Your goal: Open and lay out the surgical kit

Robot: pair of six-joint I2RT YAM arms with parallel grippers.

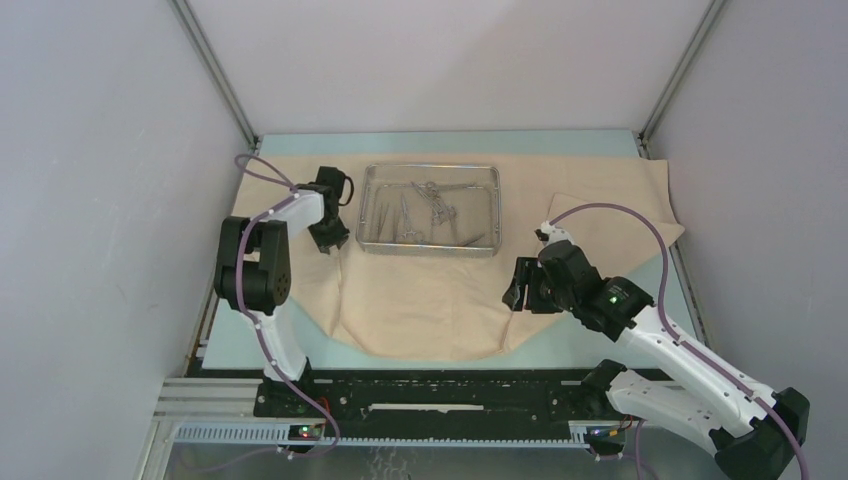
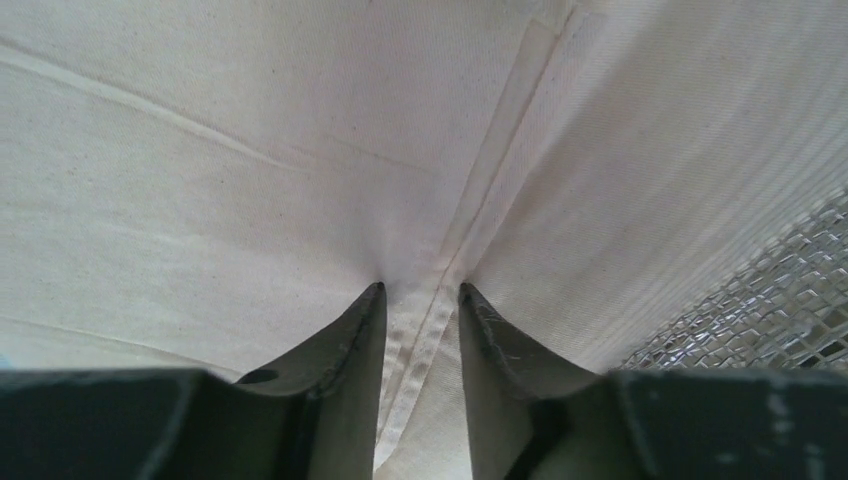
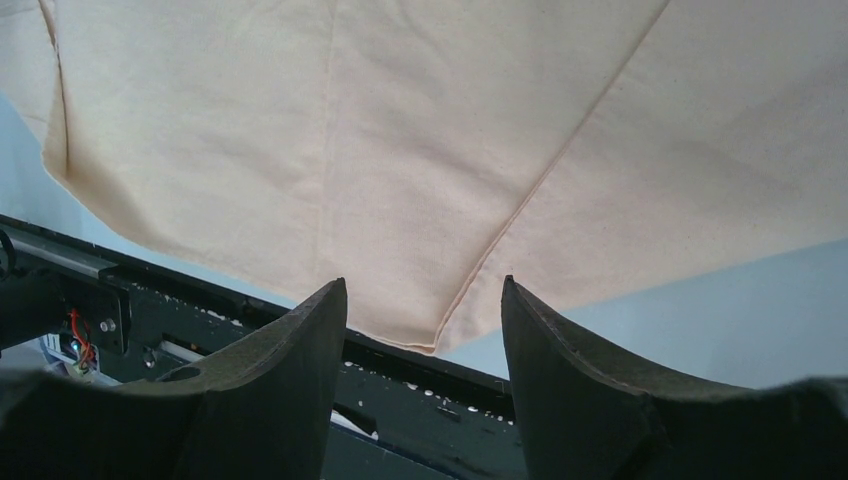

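A beige cloth (image 1: pixel 420 310) lies spread over the table, its front part hanging toward the table's near edge. On it, at the back centre, stands a wire mesh tray (image 1: pixel 370 240) with several metal instruments (image 1: pixel 435 200) inside. Left of the tray, my left gripper is partly open over a raised fold (image 2: pixel 490 160) of cloth, which runs between its fingers; whether they touch it is unclear. My right gripper is open above the cloth's front right, near a folded edge (image 3: pixel 520 205), nothing gripped between its fingers.
Pale blue table surface (image 1: pixel 600 345) shows along the front and sides. A dark rail (image 1: pixel 450 400) runs along the near edge. Walls close in both sides and the back. Bare cloth lies between the two arms, in front of the tray.
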